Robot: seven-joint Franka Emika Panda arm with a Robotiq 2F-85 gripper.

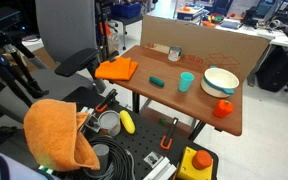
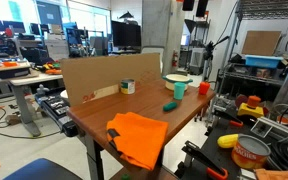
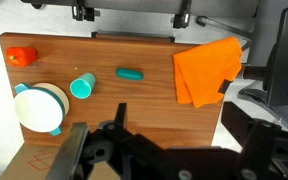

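Observation:
An orange cloth point(image 1: 116, 68) lies crumpled on the wooden table; the wrist view shows the cloth point(image 3: 206, 72) at right. Near the table's middle is a small dark-green object point(image 3: 130, 74). A teal cup point(image 3: 82, 87) stands beside a white round pan point(image 3: 42, 108) with teal handles. Close to the pan sits a red-orange, tomato-like object point(image 1: 223, 108). Toward the back stands a small can point(image 1: 174, 53). My gripper appears dark and blurred at the bottom of the wrist view, above the table and apart from these objects. Whether it is open or shut is unclear.
A cardboard screen point(image 2: 104, 78) borders the table's back. On a separate black surface lie another orange cloth point(image 1: 59, 132), a yellow object point(image 1: 127, 121), cans and coiled cable point(image 1: 109, 160). A dark chair point(image 1: 69, 35) stands beside the table. The tabletop has bare room point(image 3: 134, 105).

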